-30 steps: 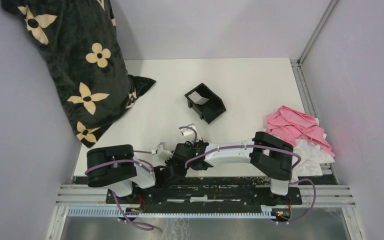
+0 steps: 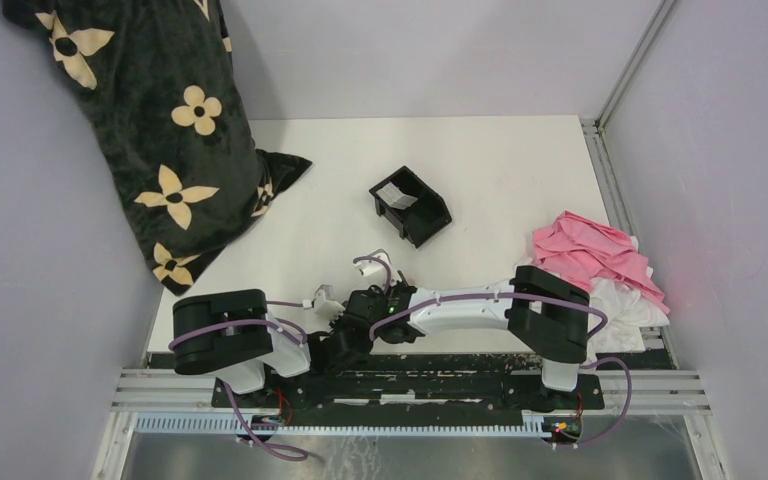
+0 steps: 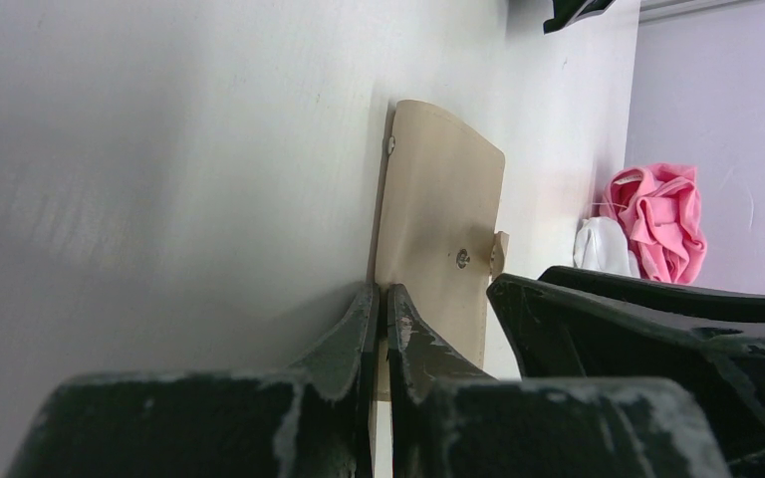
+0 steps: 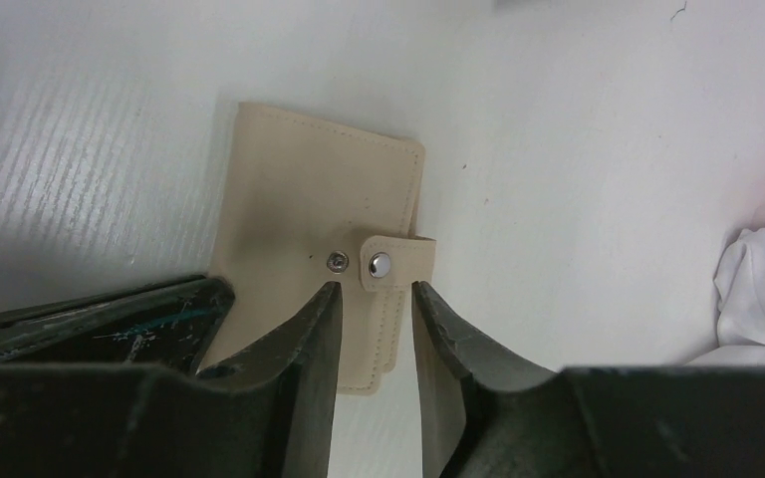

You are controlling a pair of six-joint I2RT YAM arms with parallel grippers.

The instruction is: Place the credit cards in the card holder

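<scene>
A beige card holder (image 4: 289, 189), with a snap stud and a small buttoned tab, lies on the white table; both arms mostly hide it in the top view. My left gripper is shut on the holder's left edge. My right gripper stands part open at the snap tab (image 4: 408, 261), with nothing seen held between its fingers. A black open box (image 2: 425, 215) with pale flat items (image 2: 397, 197) inside, possibly cards, sits above the arms in the top view.
Pink cloth (image 2: 590, 250) and white cloth (image 2: 620, 315) lie at the table's right edge. A dark flowered fabric (image 2: 190, 160) covers the back left. The back of the table (image 2: 500, 160) around the box is clear.
The right arm has shifted very slightly in the top view. The left arm, the box and the cloths look unchanged.
</scene>
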